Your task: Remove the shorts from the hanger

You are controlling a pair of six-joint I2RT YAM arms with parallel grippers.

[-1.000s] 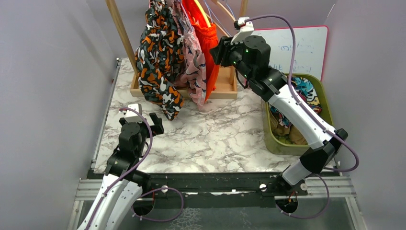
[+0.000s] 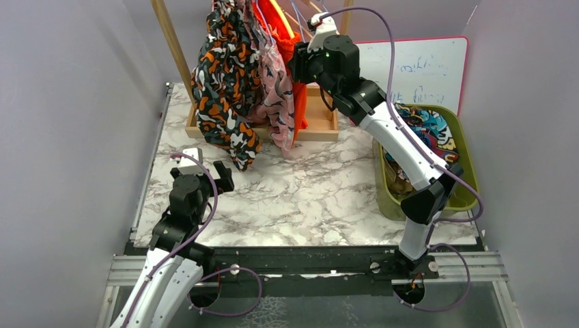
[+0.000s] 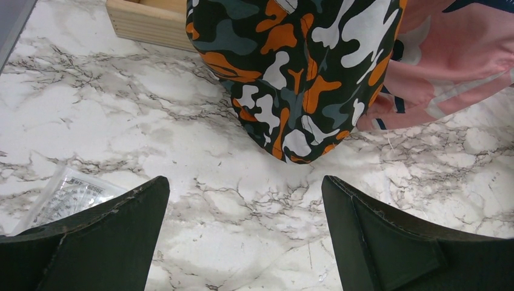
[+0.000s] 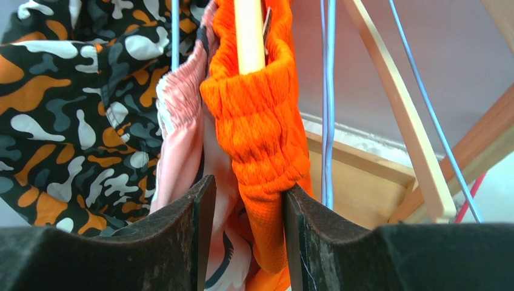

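Note:
Orange shorts (image 4: 260,133) hang with their gathered waistband round a pale yellow hanger bar (image 4: 250,36), beside pink patterned shorts (image 2: 276,96) and camouflage shorts (image 2: 225,89). My right gripper is at the waistband, its fingers part open on either side of the orange fabric's hanging end; whether they press on it is unclear. My left gripper stands open low over the marble table, nothing between its fingers, just in front of the camouflage cloth's lower end.
A wooden rack (image 2: 171,34) with thin blue hangers holds the clothes. An olive bin (image 2: 464,157) of clothing is at the right, a whiteboard (image 2: 423,55) behind it. A clear bag (image 3: 73,197) lies front left. The table's middle is clear.
My right gripper has moved back and left to the orange shorts' waistband, the arm swinging with it. The left arm has not moved.

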